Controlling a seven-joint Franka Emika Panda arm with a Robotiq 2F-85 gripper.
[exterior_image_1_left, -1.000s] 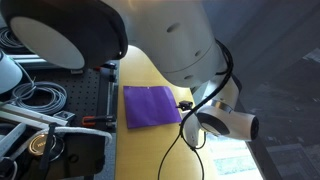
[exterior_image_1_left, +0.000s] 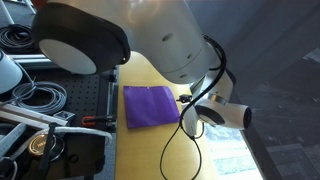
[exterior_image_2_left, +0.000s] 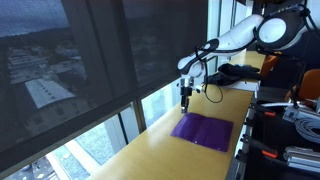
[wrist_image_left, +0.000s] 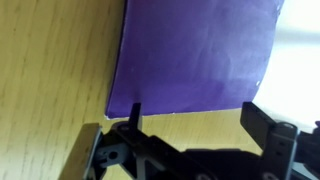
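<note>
A flat purple cloth (exterior_image_1_left: 150, 106) lies on the wooden table, roughly rectangular. In the second exterior view the cloth (exterior_image_2_left: 203, 132) has a fold line or crease near its middle. My gripper (exterior_image_2_left: 186, 107) hangs at the cloth's edge on the window side, pointing down. From the wrist, the cloth (wrist_image_left: 195, 55) fills the upper middle, with one edge and a corner just ahead of my gripper. The fingers stand wide apart with nothing between them. Whether the fingertips touch the table cannot be made out.
Bare wooden table (exterior_image_2_left: 130, 160) stretches along the window side. A dark cart (exterior_image_1_left: 75, 100) with coiled cables and tools stands against the table's other side. A black cable (exterior_image_1_left: 166, 150) loops down from the arm.
The arm has shifted slightly in the first exterior view, its wrist end moving a little left. The cloth lies as before.
</note>
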